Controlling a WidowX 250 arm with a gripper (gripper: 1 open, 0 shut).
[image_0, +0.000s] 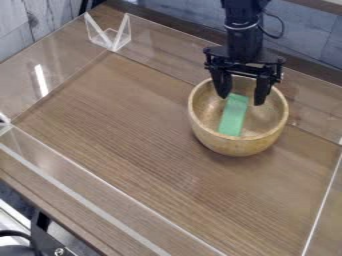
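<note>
A wide tan bowl (238, 142) sits on the wooden table toward the right. A light green rectangular block (233, 115) lies inside it. My dark gripper (243, 88) reaches down from the top, its two sides spread at the bowl's back inside, just above the green block's upper end. Whether anything is between its fingers I cannot make out.
The wooden table (120, 170) is largely clear to the left and front. A clear V-shaped stand sits at the back left. A grey wall edge runs along the back right.
</note>
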